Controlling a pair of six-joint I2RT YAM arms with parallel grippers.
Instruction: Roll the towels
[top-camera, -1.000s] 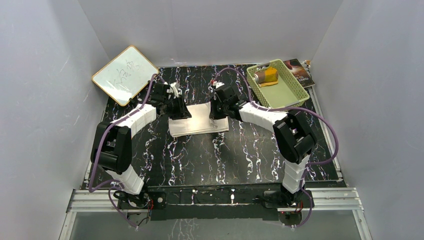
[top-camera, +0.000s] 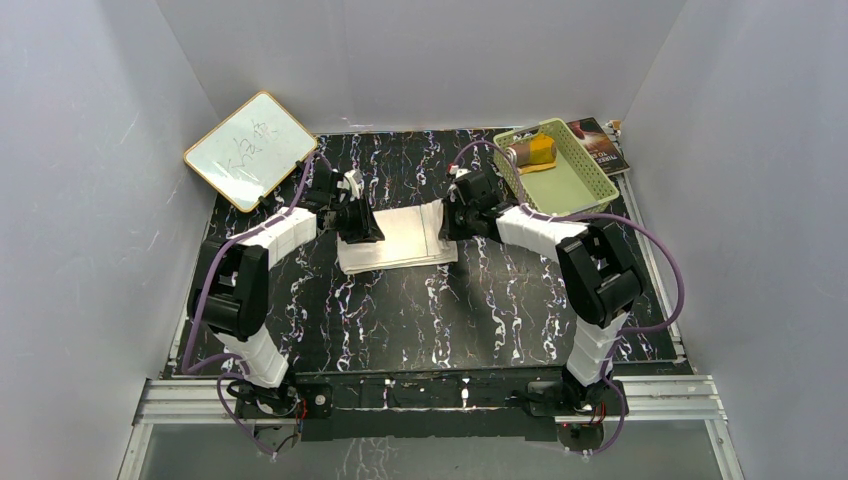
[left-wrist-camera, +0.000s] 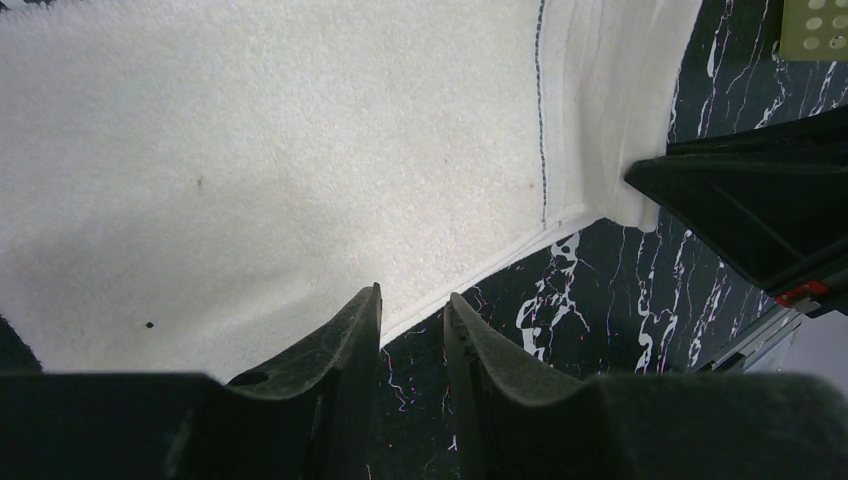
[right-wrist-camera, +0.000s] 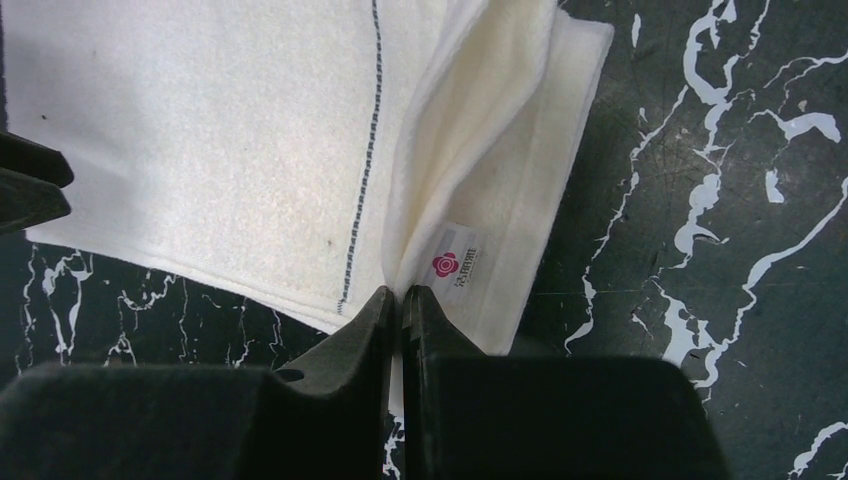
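A cream towel (top-camera: 403, 236), folded into a flat rectangle, lies across the middle of the dark table. In the right wrist view its raised upper layer (right-wrist-camera: 480, 130) rises in a fold, and my right gripper is shut on it at the right end. A label with a red flower (right-wrist-camera: 455, 262) shows on the layer beneath. My left gripper is over the towel's left part in the top view; its fingertips stand apart with nothing between them. A dark stitched line (left-wrist-camera: 543, 130) runs near the towel's right end.
A green basket (top-camera: 600, 185) holding a yellow-brown packet (top-camera: 535, 153) stands at the back right, beside a book (top-camera: 598, 146). A whiteboard (top-camera: 250, 148) leans at the back left. The front of the marble-patterned table (top-camera: 400, 320) is clear.
My right gripper has moved right toward the towel's right end, and the lifted layer now lies farther right. My left arm has barely shifted, and the towel's outline stays in place.
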